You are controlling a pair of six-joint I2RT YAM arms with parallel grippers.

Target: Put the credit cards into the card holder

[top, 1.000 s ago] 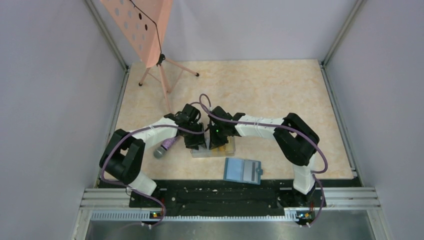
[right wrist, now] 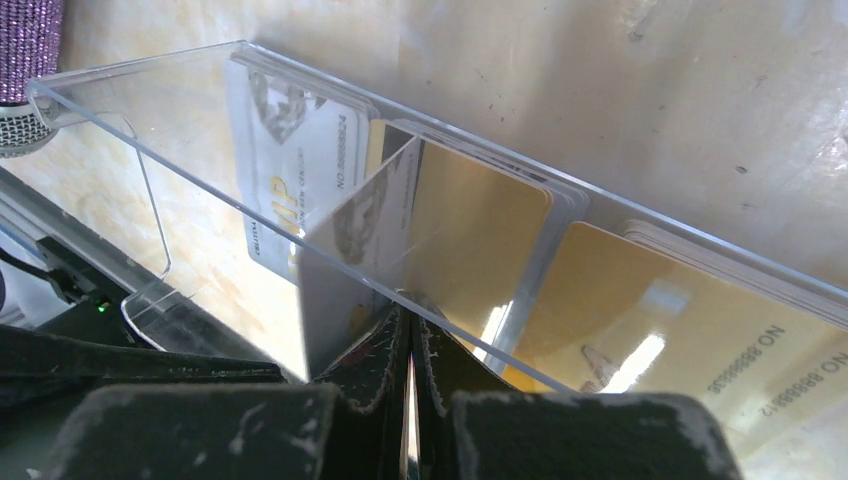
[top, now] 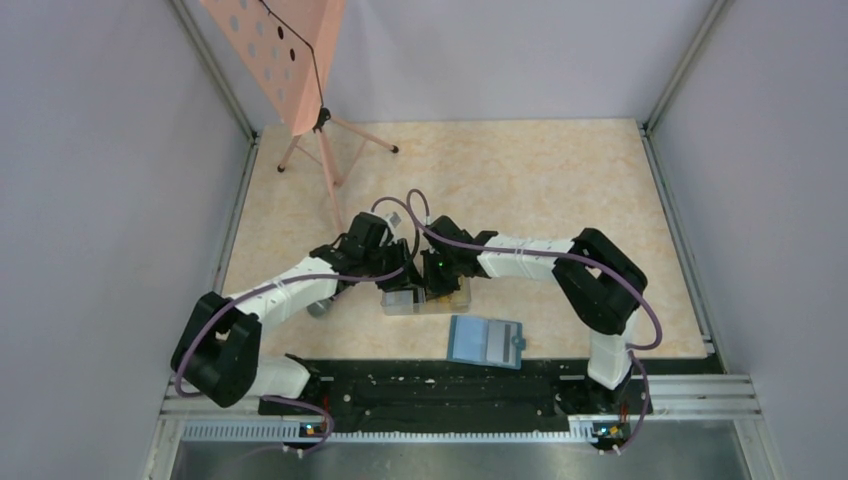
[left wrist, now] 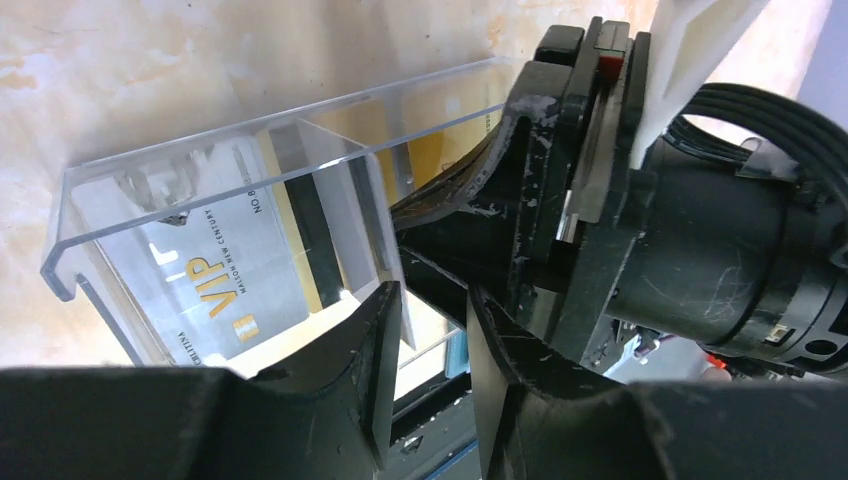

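A clear box [top: 428,308] holds the cards, partly covered by both grippers in the top view. In its left part lie silver VIP cards [left wrist: 215,270]. Gold cards [right wrist: 475,225] lie to the right. One card [right wrist: 350,260] stands on edge between them. My left gripper is open at the box, the standing card's lower edge showing in the gap between its fingertips. Against the right side of that card, my right gripper is shut, with nothing visible between its fingers. The blue card holder [top: 486,341] lies spread on the table in front of the box.
A purple glittery microphone [right wrist: 28,70] lies left of the box, partly under the left arm. A pink easel [top: 330,165] stands at the back left. Open table lies behind and right of the box. Both grippers are very close together.
The left forearm has swung left and toward the front, its gripper turning and rising slightly at the box. The right arm has shifted slightly right. Box and card holder stay put.
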